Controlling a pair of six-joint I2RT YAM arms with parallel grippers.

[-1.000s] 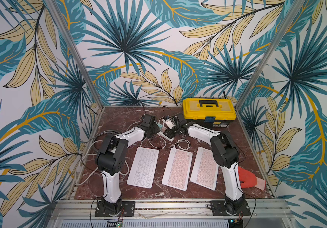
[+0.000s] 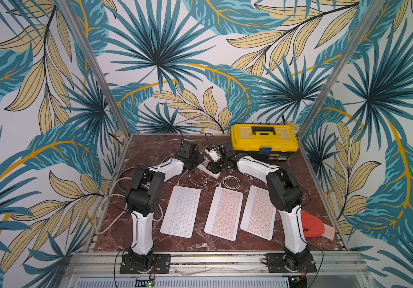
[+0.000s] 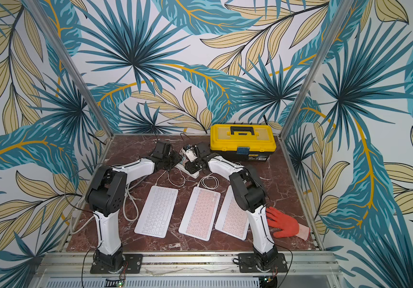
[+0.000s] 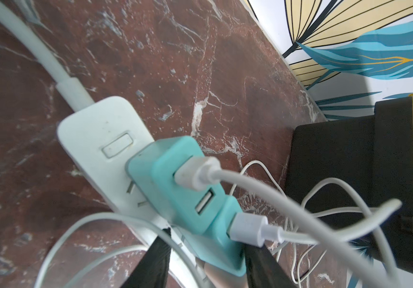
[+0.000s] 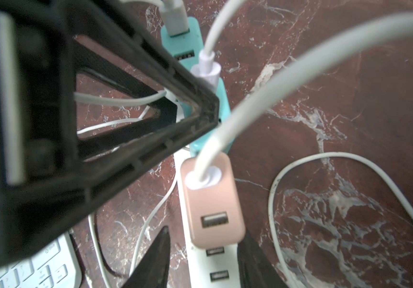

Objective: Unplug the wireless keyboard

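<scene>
A white power strip (image 4: 96, 134) holds teal chargers (image 4: 177, 182) and a pink charger (image 5: 213, 201), each with white cable plugs. In the left wrist view my left gripper is shut on a teal charger's lower end, below a white plug. In the right wrist view my right gripper is part open around the strip, just below the pink charger, with the left gripper's black frame close above. Three keyboards, a white one (image 2: 180, 211) and two pink-keyed ones (image 2: 223, 211), lie toward the front, cables running back from them.
A yellow-and-black toolbox (image 2: 264, 139) stands at the back right, close to the grippers. An orange glove (image 2: 316, 225) lies at the front right. Thick loose cables run along the left side. The table's back left (image 2: 148, 148) is mostly clear.
My left arm has shifted slightly toward the back right and centre, up to the power strip's chargers. The right arm has barely moved. The keyboards are unchanged.
</scene>
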